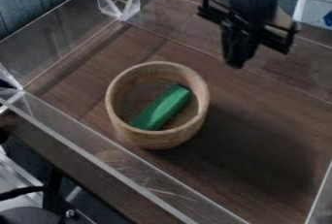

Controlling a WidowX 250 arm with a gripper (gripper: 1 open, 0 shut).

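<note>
A round wooden bowl (140,133) sits on the dark wooden table surface, with a long green block (161,107) lying inside it at a slant. My black gripper (238,55) hangs above and to the right of the bowl, clear of it. It looks shut, and nothing shows between its fingers.
Clear acrylic walls (162,191) enclose the work area. The table floor (259,141) right of the bowl is bare, in shadow near the front. A blue panelled wall (33,10) stands at the back left.
</note>
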